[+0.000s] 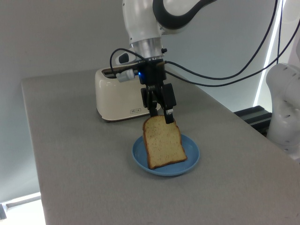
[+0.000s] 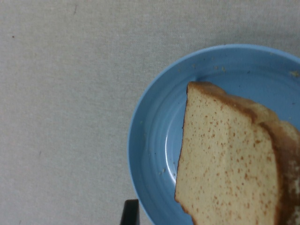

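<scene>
A slice of bread with a brown crust rests on a blue plate; in the wrist view the bread lies toward the right of the plate. My gripper hangs over the top end of the slice, its two black fingers spread apart, open. In the wrist view only a dark fingertip shows at the bottom edge, just outside the plate's rim. Whether anything touches the bread is hard to tell.
A cream toaster stands behind the plate, partly hidden by the arm. The grey table is clear to the left and front. Part of my own white arm is at the right, beside the table.
</scene>
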